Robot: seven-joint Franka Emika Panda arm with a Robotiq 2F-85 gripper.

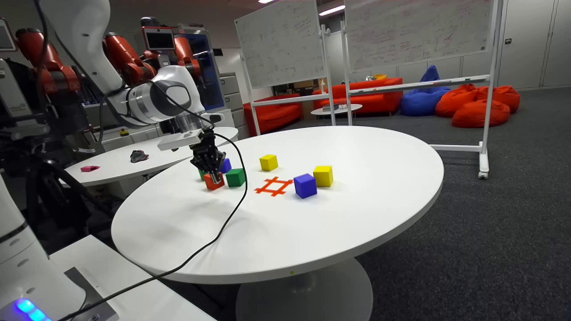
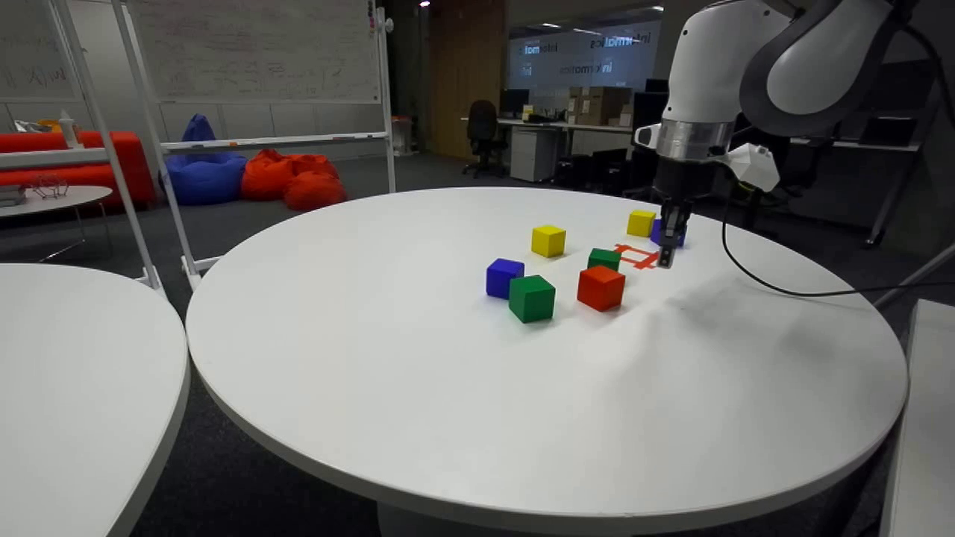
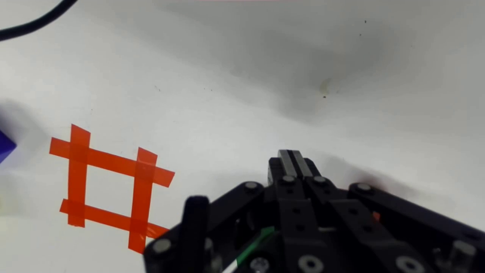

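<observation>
My gripper is shut, with its two fingertips pressed together and nothing showing between them. In exterior view 2 the fingertips hang low over the white table, to the right of the red cube [image 2: 600, 288] and the nearby green cube [image 2: 604, 259], and apart from both. From exterior view 1 the gripper [image 1: 217, 179] overlaps the front of the red cube [image 1: 210, 185]. Below the fingers in the wrist view, only slivers of a green cube [image 3: 255, 245] and a red one show. A square of crossed orange tape [image 3: 144, 182] lies on the table to the gripper's left.
Another green cube [image 2: 533, 299] stands close to a blue cube [image 2: 503, 277]. A yellow cube [image 2: 548, 241] is by itself. Beside the tape sit a blue cube [image 1: 305, 185] and a yellow cube [image 1: 323, 175]. The black cable [image 1: 225, 222] hangs across the near side; much of the tabletop [image 1: 369, 150] is clear.
</observation>
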